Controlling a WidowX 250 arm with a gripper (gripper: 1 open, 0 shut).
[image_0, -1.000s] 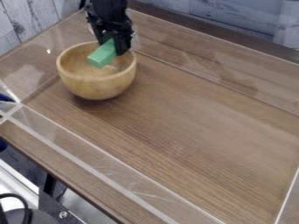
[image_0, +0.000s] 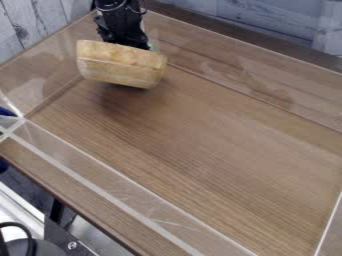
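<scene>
A wooden bowl is tipped up on its side near the back left of the table, its pale underside toward the camera. The black gripper is behind it at the top of the view, its fingertips mostly hidden by the bowl. A small bit of green shows beside the gripper above the bowl's rim. I cannot see whether the fingers are open or shut.
The wooden table is bare across the middle and right. Panelled walls stand behind it at the back left and right. Dark cables lie off the table's edge at the lower left.
The bowl has tilted from upright to on its side, turning its underside to the camera. The green block that was inside it is now mostly hidden, and the gripper has moved back.
</scene>
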